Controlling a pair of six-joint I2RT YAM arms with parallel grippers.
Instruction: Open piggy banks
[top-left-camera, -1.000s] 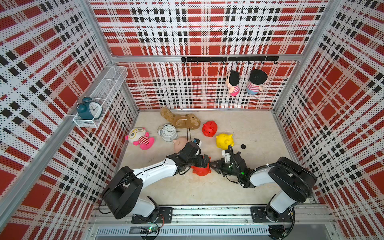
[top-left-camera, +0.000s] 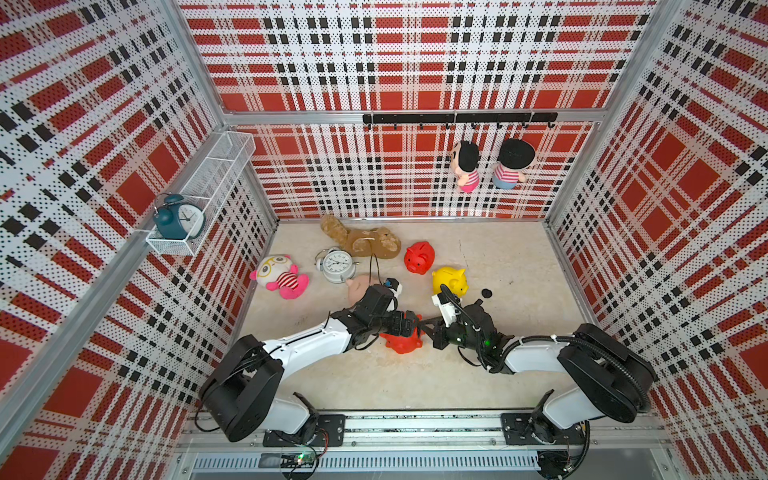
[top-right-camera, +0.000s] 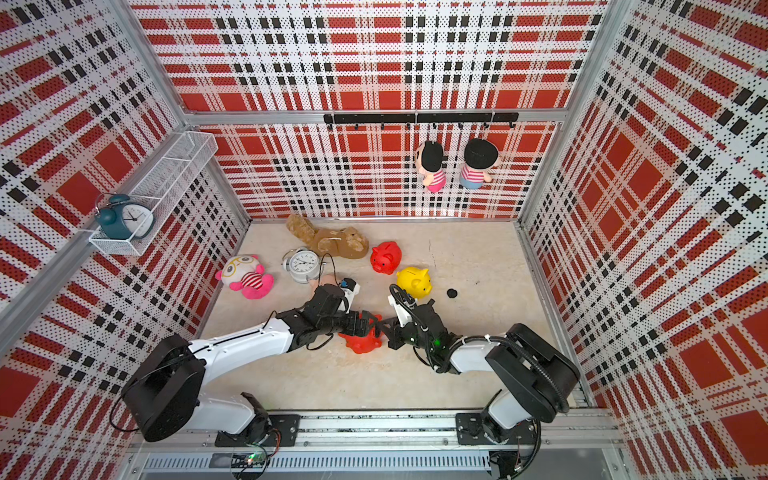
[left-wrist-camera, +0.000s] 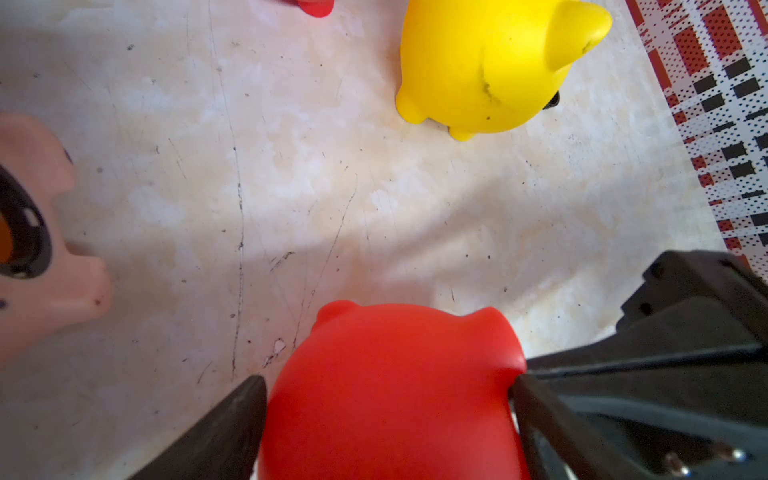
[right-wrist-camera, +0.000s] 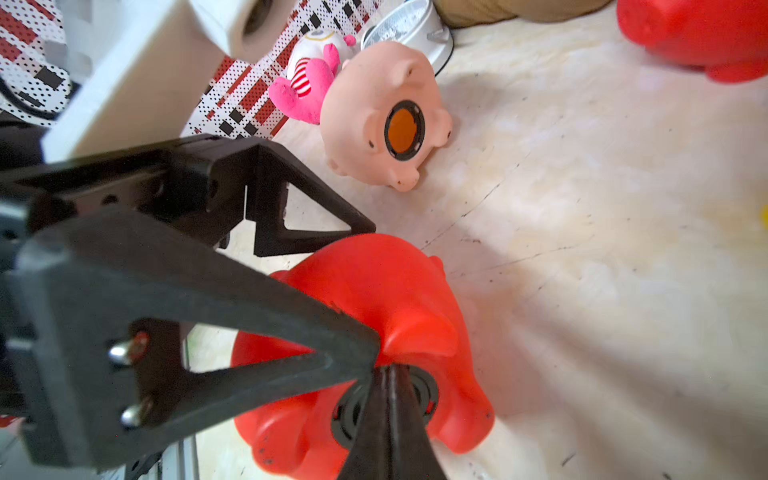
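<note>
A red piggy bank (top-left-camera: 397, 344) sits at front centre, its black belly plug facing my right gripper in the right wrist view. My left gripper is open around its body; contact is unclear. My right gripper is shut, fingertips at that plug, nothing visible between them. A pink piggy bank (right-wrist-camera: 364, 112) lies behind with an orange, dark-ringed circle on its belly. A yellow piggy bank (left-wrist-camera: 480, 56) and a second red piggy bank (top-left-camera: 418, 257) stand farther back.
A white clock (top-left-camera: 338, 264), pink plush (top-left-camera: 281, 278) and brown plush (top-left-camera: 372, 244) lie back left. A small black disc (top-left-camera: 486, 293) lies right of the yellow bank. The table's (top-left-camera: 520, 256) back right is mostly clear.
My right arm and gripper have shifted and turned slightly at the red bank. My left gripper has barely moved.
</note>
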